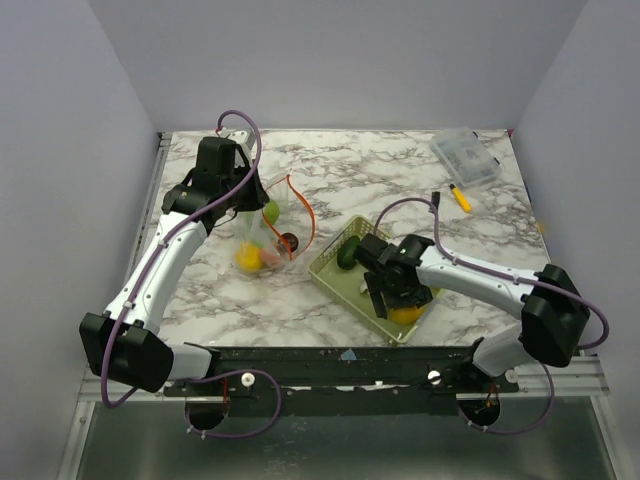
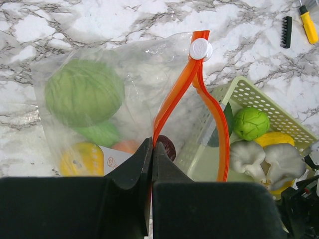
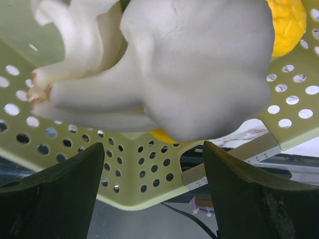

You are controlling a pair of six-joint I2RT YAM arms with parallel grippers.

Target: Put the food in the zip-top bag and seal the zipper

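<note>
The clear zip bag [image 2: 129, 89] with orange zipper holds green, yellow, pink and dark food. My left gripper is shut at the zipper edge, pinching it. My right gripper is apart-fingered, down in the green basket [image 3: 294, 114] just by pale oyster mushrooms [image 3: 194, 64], nothing seen held. A green round vegetable [image 2: 250, 123] and yellow items [image 3: 286, 25] share the basket; a dark green avocado [image 1: 348, 252] lies at its left.
A clear lidded container [image 1: 466, 156] sits at back right, with a yellow-handled tool [image 1: 460, 197] and a black comb-like piece [image 2: 286, 32] nearby. The back middle table is clear.
</note>
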